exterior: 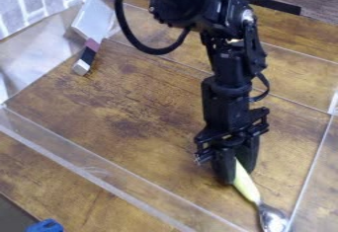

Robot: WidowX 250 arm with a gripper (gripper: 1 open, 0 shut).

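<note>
My black gripper [227, 157] reaches down to the lower right of the wooden surface, shut on the pale yellow-green handle of a spoon [244, 186]. The spoon's metal head [274, 218] lies near the bottom right, by the edge of a clear tray or border. The top of the handle is hidden by the fingers.
A white and dark brush-like object [89, 51] lies at the upper left beside a white crate. A clear border [93, 172] runs along the lower left, with a blue item [45, 225] beyond it. The middle left of the wood is clear.
</note>
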